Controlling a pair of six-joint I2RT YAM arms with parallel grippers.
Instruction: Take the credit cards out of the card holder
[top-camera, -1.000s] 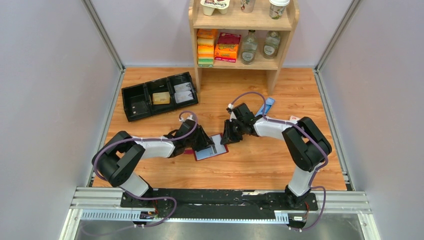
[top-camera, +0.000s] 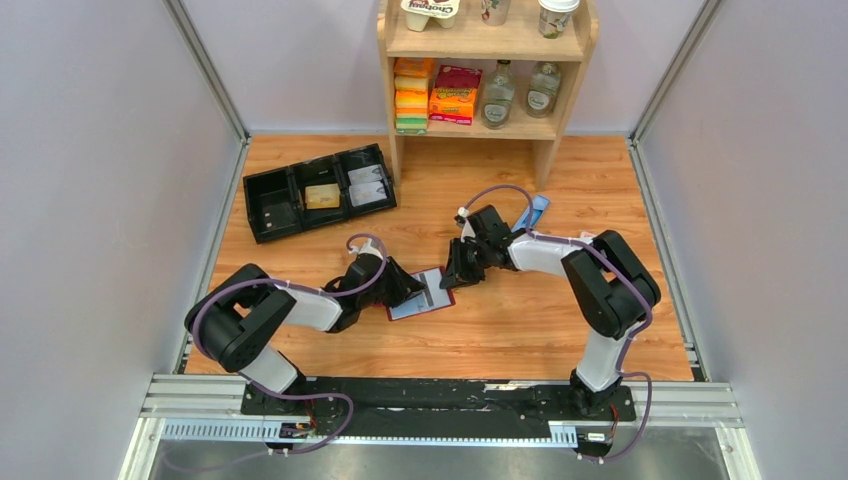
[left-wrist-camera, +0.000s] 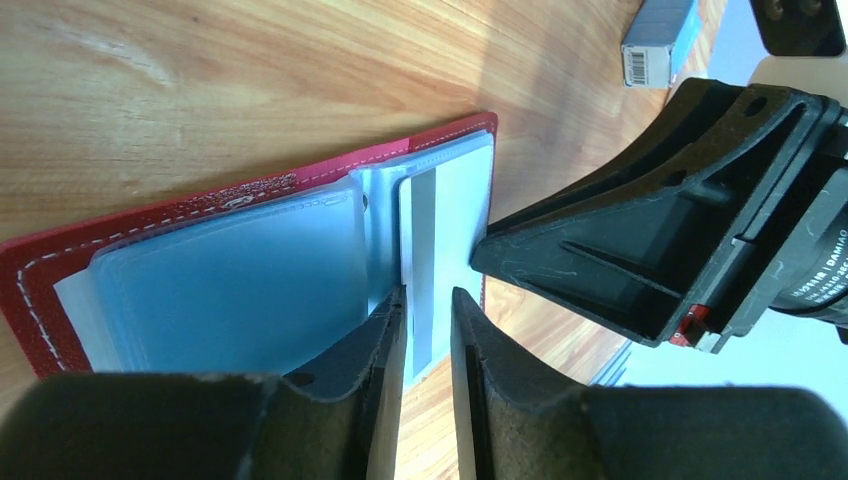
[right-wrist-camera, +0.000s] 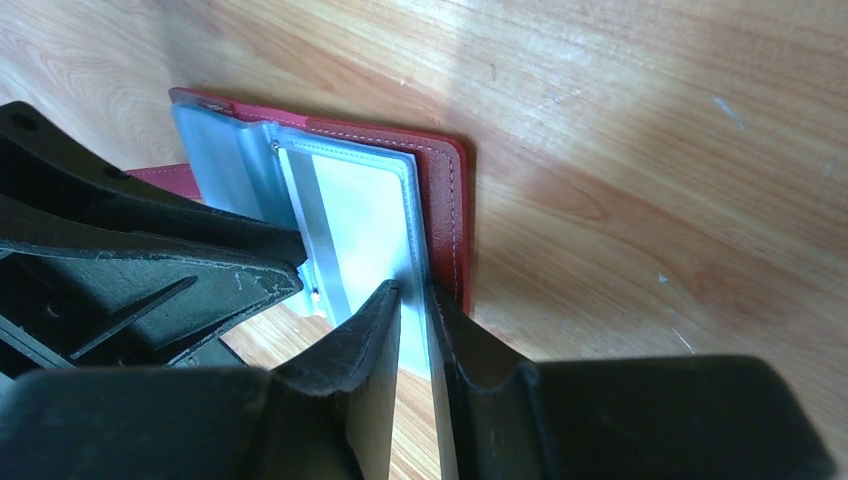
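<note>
The card holder (top-camera: 428, 304) lies open on the table, a red cover with blue plastic sleeves (left-wrist-camera: 230, 280). A white card with a grey stripe sits in the end sleeve, also seen in the right wrist view (right-wrist-camera: 360, 230). My left gripper is over that card, fingertips slightly apart at its inner edge. My right gripper is at the opposite, outer edge, fingertips close together on the sleeve's rim; whether anything is between them is unclear.
A black three-part tray (top-camera: 278, 212) with cards stands at the back left. A wooden shelf (top-camera: 487, 45) is at the back. A blue box (top-camera: 535, 210) lies behind my right arm. The front table area is clear.
My left gripper has shifted and turned slightly over the holder since a second ago. The right gripper and the holder have barely moved.
</note>
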